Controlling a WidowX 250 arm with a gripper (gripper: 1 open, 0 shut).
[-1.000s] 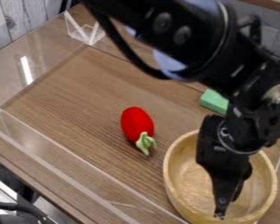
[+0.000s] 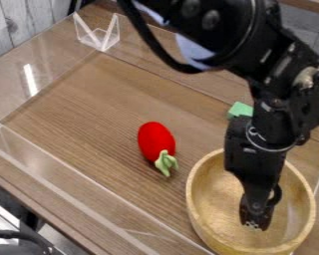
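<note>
The black arm comes down from the top right, and its gripper (image 2: 255,204) hangs open over a tan bowl (image 2: 210,231) at the bottom right, its fingers reaching into it. Nothing shows between the fingers. To the left of the bowl lies a red vegetable-like object (image 2: 157,141) with a green tip. A green block (image 2: 239,111) is partly hidden behind the arm.
The wooden table (image 2: 76,129) is clear across the middle left. A clear plastic object (image 2: 99,32) stands at the top left. Black cables or hardware run along the bottom-left edge.
The arm and gripper have shifted up and slightly right over the bowl. The bowl and red object look unmoved.
</note>
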